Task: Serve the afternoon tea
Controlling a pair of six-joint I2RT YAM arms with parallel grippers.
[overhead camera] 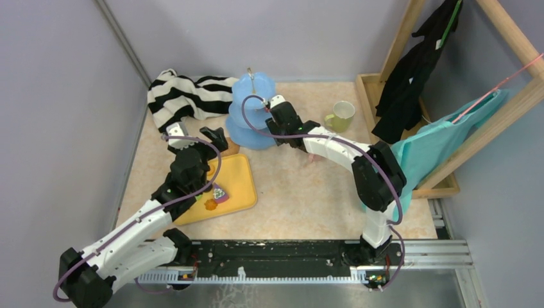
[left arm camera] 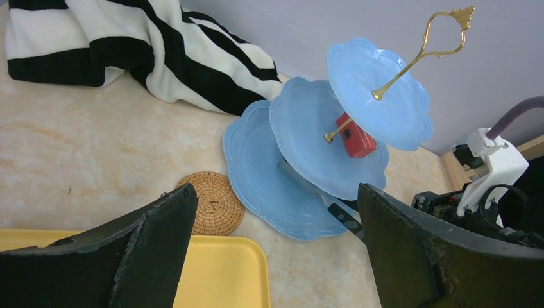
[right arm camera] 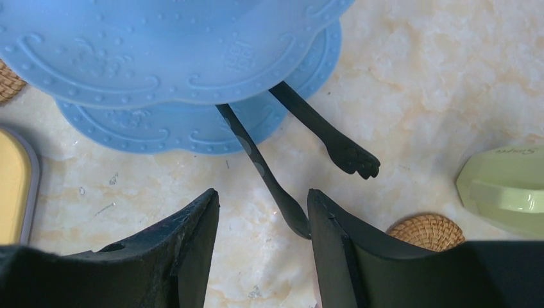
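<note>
A blue three-tier stand (left arm camera: pixel 295 205) with a gold handle (left arm camera: pixel 442 52) stands at the back; a red block (left arm camera: pixel 356 138) sits on its middle tier. In the right wrist view a black spoon (right arm camera: pixel 289 212) and black fork (right arm camera: pixel 346 157) stick out from beneath the middle tier. My right gripper is open just beside them, nothing held. My left gripper is open above the yellow tray (left arm camera: pixel 218 276), which holds toy food (overhead camera: pixel 219 194) in the top view. A woven coaster (left arm camera: pixel 212 208) lies between tray and stand. A green mug (right arm camera: pixel 500 186) stands right of the stand.
A striped cloth (overhead camera: pixel 186 96) lies at the back left. A wooden rack (overhead camera: pixel 401 45) with black and turquoise (overhead camera: pixel 420 154) cloths occupies the right side. The front middle of the table is clear.
</note>
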